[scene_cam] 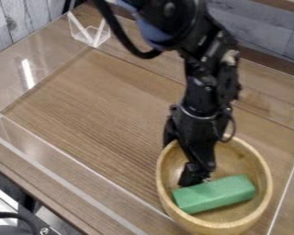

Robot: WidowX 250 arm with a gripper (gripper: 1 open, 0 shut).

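Note:
A round tan bowl (259, 170) stands at the lower right of the camera view, holding a green block (213, 193) that lies along its front part. My black gripper (186, 164) reaches down into the back left of the bowl, just behind the block, with its fingertips near the bowl's inside. It looks open, though the fingers are partly lost against the dark body of the arm. I see nothing held between them.
Bare wooden table (88, 119) fills the left and middle. A clear plastic object (91, 27) sits at the back left. A dark cable shows at the lower left corner.

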